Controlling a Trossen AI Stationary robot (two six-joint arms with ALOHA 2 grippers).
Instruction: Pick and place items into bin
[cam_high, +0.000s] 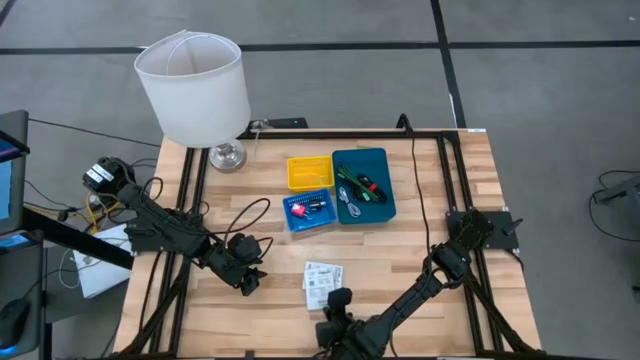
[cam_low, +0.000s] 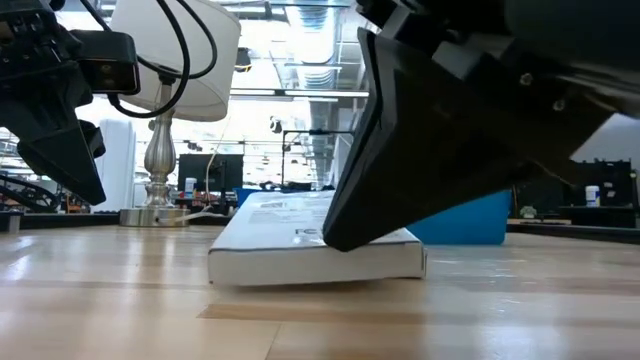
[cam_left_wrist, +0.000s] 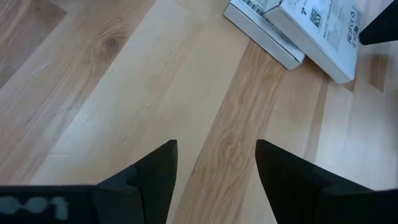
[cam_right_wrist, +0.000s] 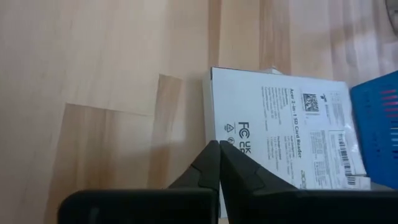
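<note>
Two flat white boxes lie overlapped on the wooden table; the upper box (cam_right_wrist: 280, 124), labelled as an SD card reader, rests askew on the lower box (cam_left_wrist: 264, 34). My right gripper is shut with nothing between its fingers, its tips over the near edge of the upper box. In the high view that gripper (cam_high: 335, 310) stands just below the boxes (cam_high: 321, 284). Off to the left, my left gripper is open and empty above bare wood. The blue bin (cam_high: 309, 210) holds small items, and the yellow bin (cam_high: 310, 173) looks empty.
A teal bin (cam_high: 365, 216) with cables and green and red-black items stands beside the blue and yellow bins. A white-shaded lamp (cam_high: 228, 155) stands at the back left. Bare table, except for the two white boxes, lies between the arms and bins.
</note>
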